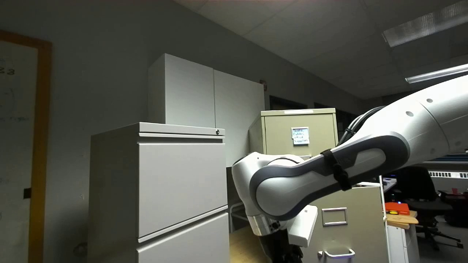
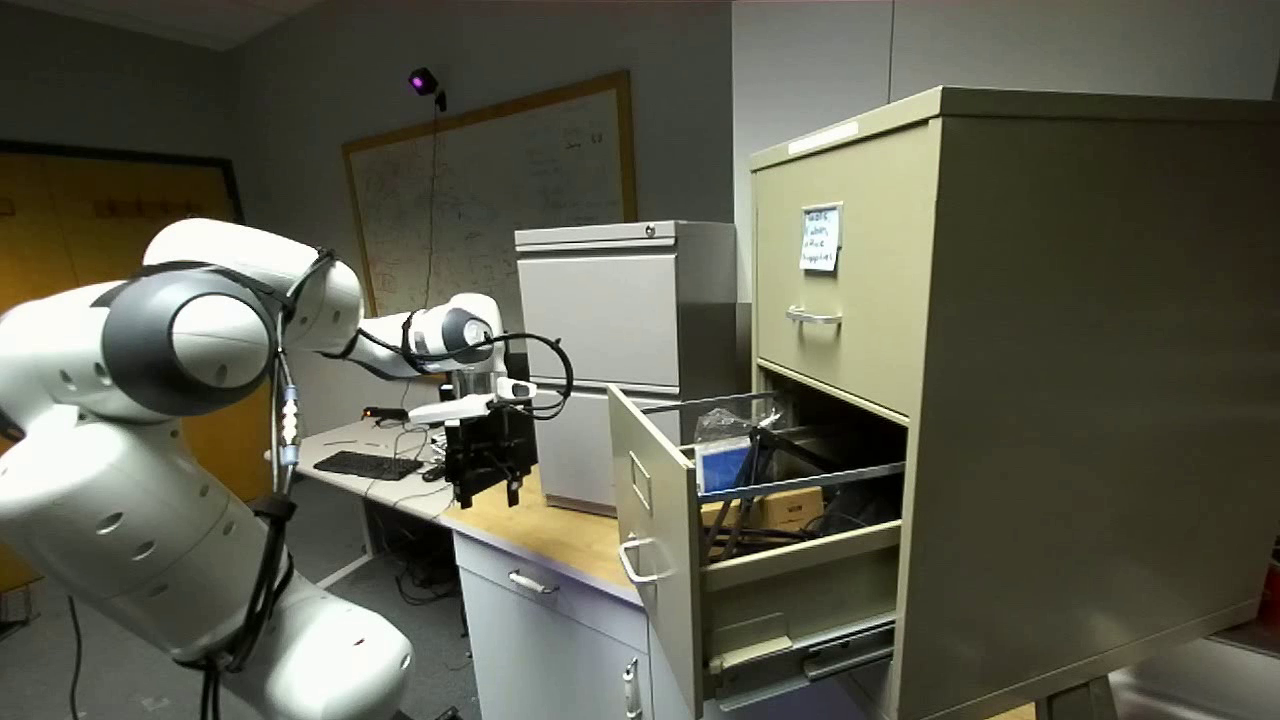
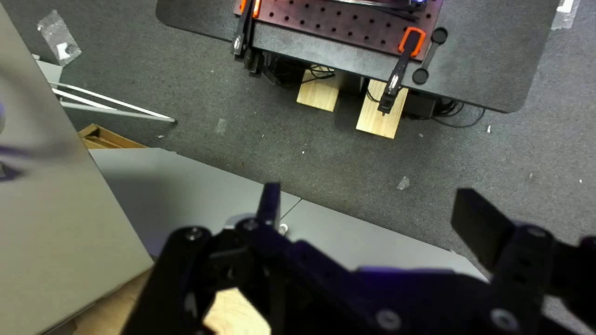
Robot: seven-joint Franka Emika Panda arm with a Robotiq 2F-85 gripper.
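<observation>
My gripper (image 2: 489, 494) points downward with its fingers wide apart and nothing between them. In exterior view 2 it hangs by the wooden countertop (image 2: 564, 526), left of the pulled-out lower drawer (image 2: 662, 504) of a beige filing cabinet (image 2: 1086, 360). Inside that drawer are a blue item (image 2: 723, 466) in clear plastic, a brown box (image 2: 792, 509) and dark cables. The drawer's silver handle (image 2: 636, 562) is apart from my gripper. The upper drawer (image 2: 854, 282) is shut. In the wrist view both black fingers show, with the floor and a pale cabinet front beneath.
A light grey cabinet (image 2: 600, 312) stands on the countertop behind my gripper. A desk with a keyboard (image 2: 369, 466) is further left. In the wrist view a dark table (image 3: 491, 61) with clamps stands across open floor (image 3: 313, 162).
</observation>
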